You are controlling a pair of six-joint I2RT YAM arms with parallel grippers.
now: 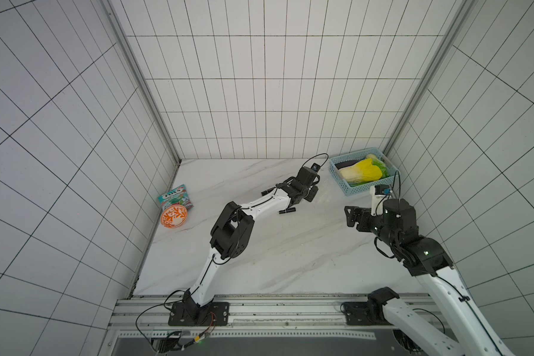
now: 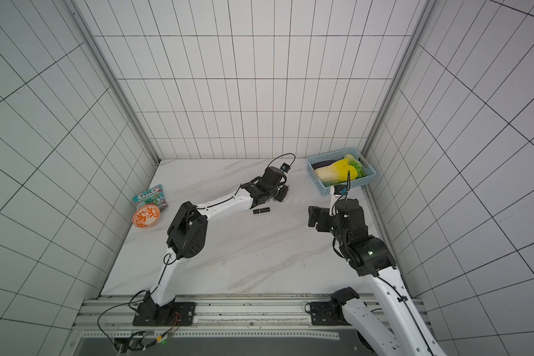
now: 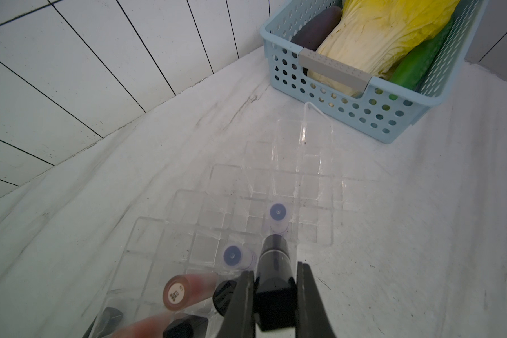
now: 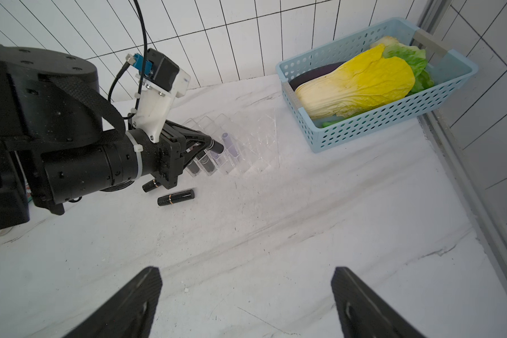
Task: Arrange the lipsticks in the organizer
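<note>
In the left wrist view my left gripper is shut on a dark lipstick, held over the clear organizer. Several tubes occupy the organizer's near slots: a pink one, black ones and pale purple-capped ones; its far slots look empty. Two black lipsticks lie on the table outside the organizer, below my left gripper in the right wrist view. My right gripper stands open above the right part of the table, away from the organizer.
A blue basket of vegetables stands at the back right, just beyond the organizer. An orange round item and a packet lie at the left. The front and middle of the table are clear.
</note>
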